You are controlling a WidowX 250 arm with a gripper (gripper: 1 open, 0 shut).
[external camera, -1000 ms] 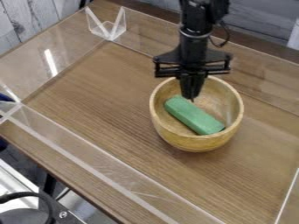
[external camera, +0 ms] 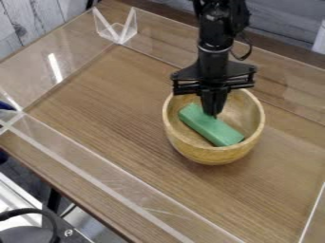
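Observation:
A wooden bowl sits on the table, right of centre, with a green block lying inside it. The black gripper hangs from the top, its fingertips inside the bowl just above the upper end of the block. It looks shut, with nothing visible between its fingers; whether the tips touch the block is unclear.
The wooden table is clear to the left and below the bowl. Transparent walls edge it. A dark cable and black object are at the lower left, off the table.
The gripper has come slightly toward the block. The bowl has shifted very slightly, if at all.

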